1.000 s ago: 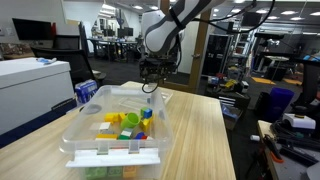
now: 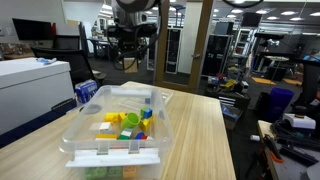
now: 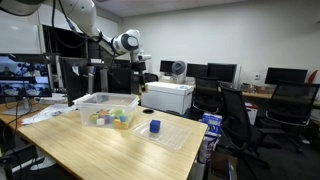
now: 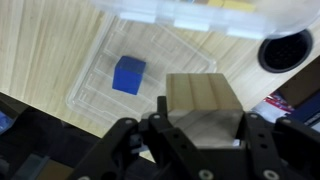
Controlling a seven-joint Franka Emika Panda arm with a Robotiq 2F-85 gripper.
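A brown wooden-looking block (image 4: 204,98) is between the fingers of my gripper, which is shut on it. In exterior view 1 the gripper (image 2: 131,48) hangs above the far side of the clear bin (image 2: 74,134), and the block (image 2: 130,65) shows small beneath it. A blue block (image 4: 128,75) lies on a flat clear lid (image 4: 105,101) beside the bin, apart from the gripper. The same blue block (image 3: 155,126) is seen in exterior view 2. Inside the bin are several coloured blocks (image 2: 127,120), green, yellow, orange and blue.
A round black object (image 4: 285,52) is on the table right of the lid in the wrist view. Blue-and-white boxes (image 2: 87,91) stand behind the bin. The wooden table (image 3: 105,148) is bare in front of the bin in exterior view 2.
In exterior view 1 my gripper has risen from low behind the bin and shifted left. The block now shows hanging under it. The bin and its contents look unmoved.
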